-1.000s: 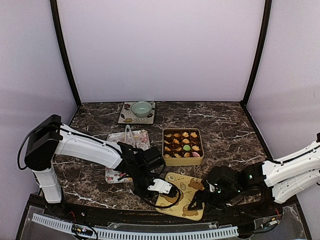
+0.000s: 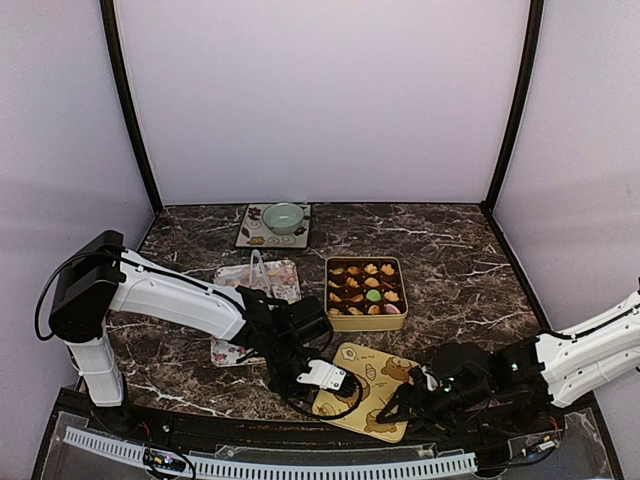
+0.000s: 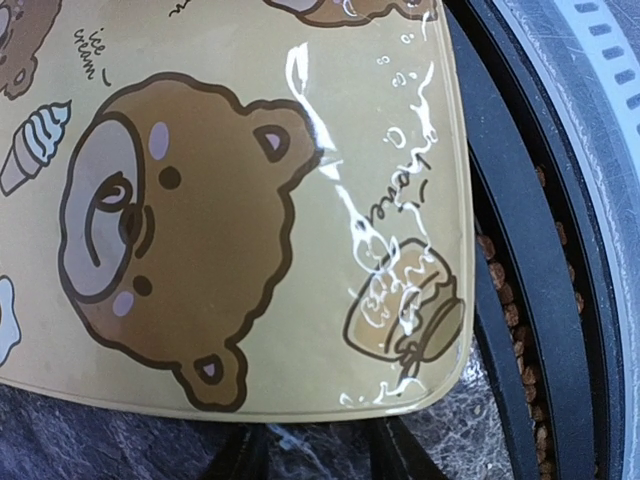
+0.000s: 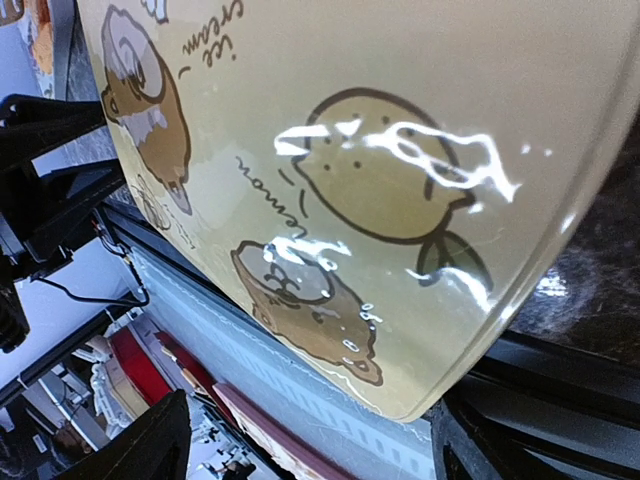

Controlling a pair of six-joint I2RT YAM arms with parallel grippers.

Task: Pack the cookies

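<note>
The yellow lid [image 2: 365,368], printed with bears, lies at the table's front edge, partly covered by both arms. In the left wrist view its straight edge and rounded corner show beside a bear print. My left gripper is at that edge, its fingers apart with a gap between them. My right gripper stands wide open at another corner of the lid, and no grip on the lid shows. Behind the lid is the cookie tin [image 2: 366,323], its compartments filled with cookies, one green [image 2: 373,295] and one pink [image 2: 391,309].
A flowered tray [image 2: 285,278] with tongs [image 2: 260,268] is partly hidden behind my left arm. Farther back, a pale green bowl [image 2: 283,217] stands on a patterned board [image 2: 250,238]. The tabletop right of the tin is clear.
My right arm has shifted slightly right and toward the front edge in the top view. The left arm and the tin look unmoved, and the lid has barely shifted.
</note>
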